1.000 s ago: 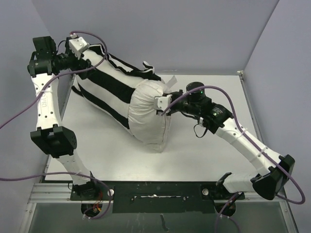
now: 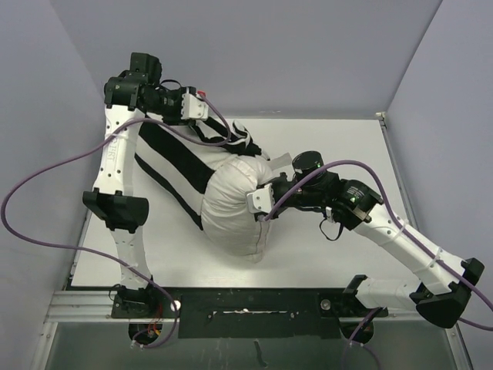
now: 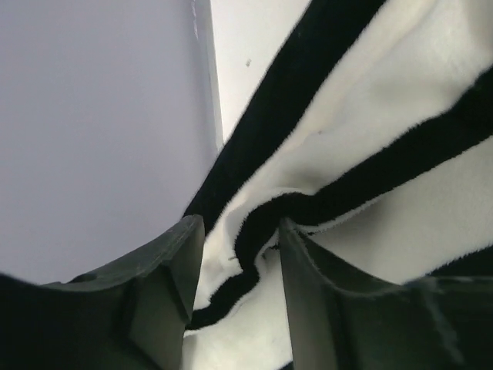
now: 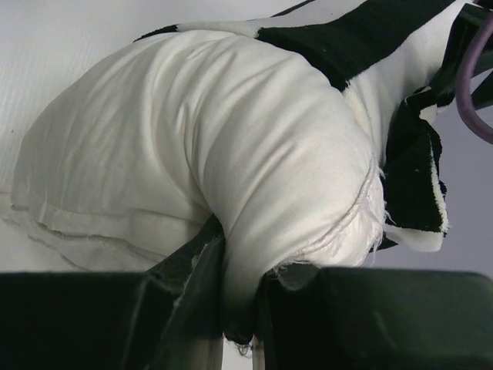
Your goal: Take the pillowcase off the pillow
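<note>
The black-and-white striped pillowcase (image 2: 177, 162) runs diagonally across the table, with a bunched white part (image 2: 235, 208) at its lower right, possibly the pillow partly exposed. My right gripper (image 2: 262, 200) is shut on a gathered end of this white fabric (image 4: 285, 139), which hangs between its fingers in the right wrist view. My left gripper (image 2: 192, 112) is over the upper-left of the striped cloth; in the left wrist view its fingers (image 3: 308, 285) stand apart over wrinkled stripes (image 3: 370, 169).
The white table (image 2: 347, 146) is clear at right and front. Grey walls (image 2: 54, 154) border it at the back and sides; the left arm is near the left wall.
My left gripper has moved rightward along the top of the striped cloth. My right gripper has shifted down and slightly right, drawing the white end with it.
</note>
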